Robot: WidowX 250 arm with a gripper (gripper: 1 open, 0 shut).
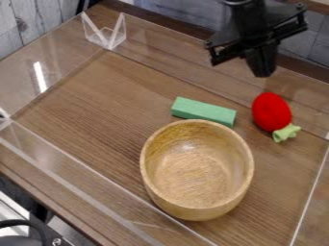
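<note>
My gripper (257, 63) hangs at the top right, its dark body over the back of the table; it looks shut, with nothing visible between its fingers. Below it and to the right lies a red object (271, 110) with a pale green leafy end, like a strawberry or radish. A green block (205, 111) lies flat left of the red object. A round tan bowl (195, 131) stands at the front middle, below the green block.
A clear plastic container or bracket (106, 31) stands at the back left. The left half of the wooden table (77, 115) is otherwise bare. Dark cables are at the lower left corner.
</note>
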